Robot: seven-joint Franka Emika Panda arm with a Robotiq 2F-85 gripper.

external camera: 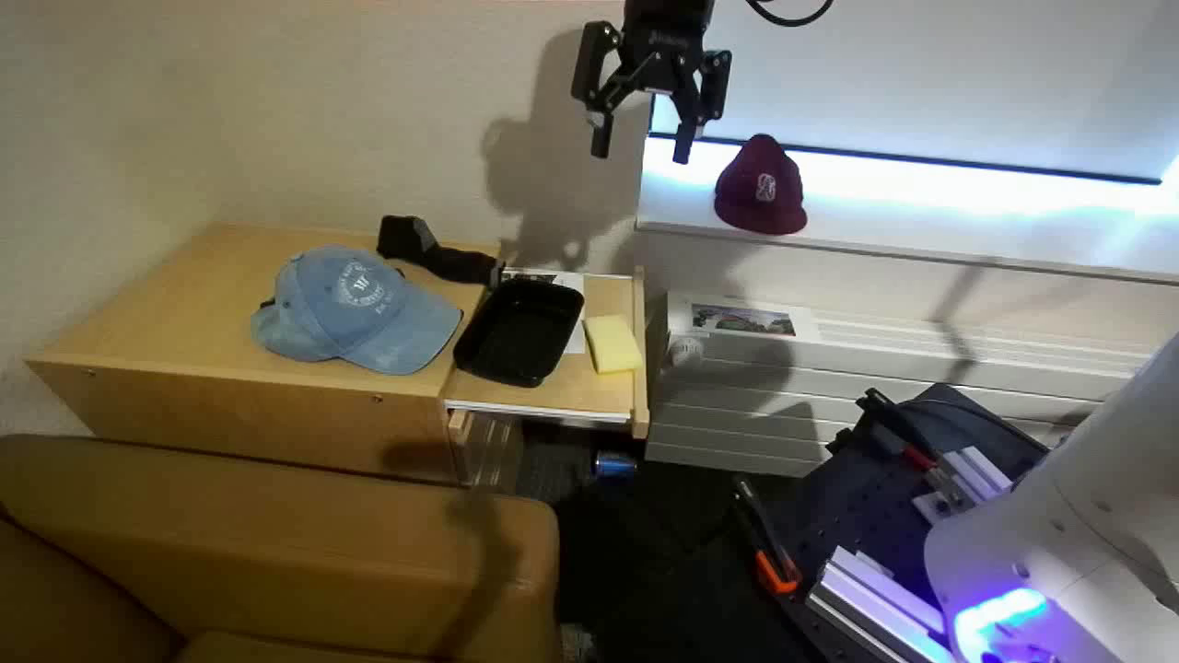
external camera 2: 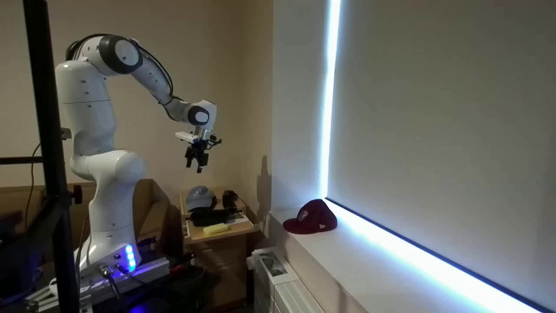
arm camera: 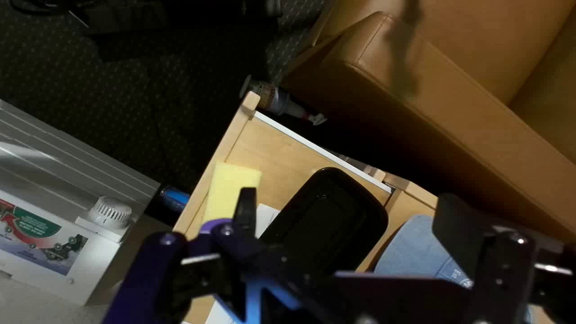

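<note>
High above the cabinet, my gripper [external camera: 641,149] hangs open and empty, its fingers pointing down; in exterior view 2 the same gripper [external camera 2: 193,167] shows well clear of everything below. A black tray [external camera: 519,330] sits in the pulled-out drawer [external camera: 602,396], partly over its left edge. Right of the tray lies a yellow sponge [external camera: 612,343]. On the cabinet top rest a light blue cap [external camera: 354,304] and a dark cloth-like item [external camera: 442,260]. In the wrist view the tray [arm camera: 329,216] shows between my fingers, far below, its lower part hidden by the gripper.
A maroon cap [external camera: 760,188] rests on the windowsill [external camera 2: 359,276]. Below it stands a white radiator [external camera: 729,381] beside the drawer. A tan sofa [external camera: 276,541] is close in front of the cabinet. White papers [arm camera: 265,217] lie partly under the tray.
</note>
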